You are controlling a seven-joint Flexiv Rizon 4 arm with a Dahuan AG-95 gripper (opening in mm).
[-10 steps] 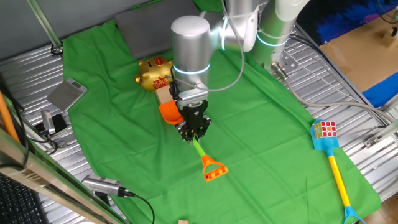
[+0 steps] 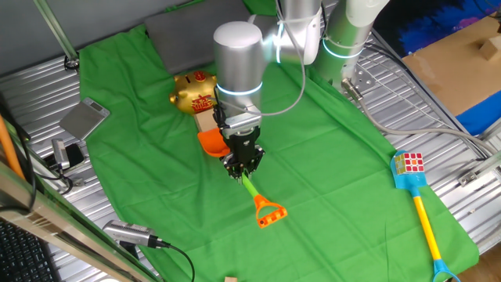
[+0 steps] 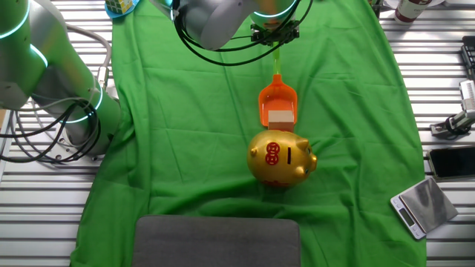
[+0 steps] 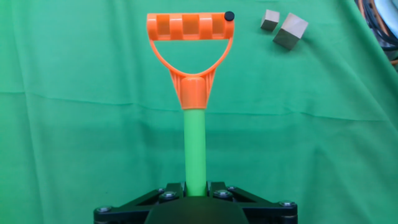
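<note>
A toy shovel has an orange scoop [image 3: 276, 98], a green shaft [image 4: 195, 149] and an orange D-shaped handle [image 4: 191, 28]. My gripper [image 2: 243, 168] is closed round the shaft, its black fingers against both sides in the wrist view. The scoop faces the golden piggy bank [image 3: 282, 157]. A pale wooden block [image 3: 280, 116] sits at the scoop's front edge, close to the bank. Whether the block rests fully in the scoop, I cannot tell. In exterior view 1 the gripper hides part of the shaft.
A blue shovel with a yellow shaft [image 2: 427, 227] holds a Rubik's cube [image 2: 409, 163] at the right. Two small blocks, one a larger cube [image 4: 290, 31], lie past the handle. A dark grey pad [image 3: 217, 241] and a scale [image 3: 424, 206] lie near the cloth's edges.
The orange scoop has shifted very slightly left in exterior view 1, with the gripper staying on the shaft. A wooden block now sits on the brown board at the far upper right.
</note>
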